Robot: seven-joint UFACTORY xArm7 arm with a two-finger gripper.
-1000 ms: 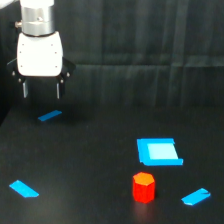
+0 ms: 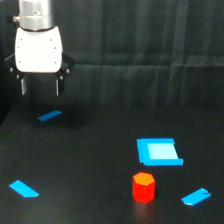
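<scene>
My gripper [image 2: 40, 91] hangs at the upper left, its white hand above the dark table. Its two dark fingers stand well apart with nothing visible between them, so it is open. A red six-sided block [image 2: 143, 188] stands upright at the lower right, far from the gripper. Behind it lies a blue square frame [image 2: 144, 159] around a white or pale patch [image 2: 162, 151]; I cannot tell how deep it is.
Blue strips lie flat on the table: one below and behind the gripper [image 2: 50, 115], another at front left [image 2: 24, 189], a third at front right [image 2: 196, 197]. A dark curtain [image 2: 150, 70] closes off the back. The table's middle is clear.
My gripper has shifted slightly up and a little left in the view, its fingers still apart. The red block, blue frame and strips have not moved.
</scene>
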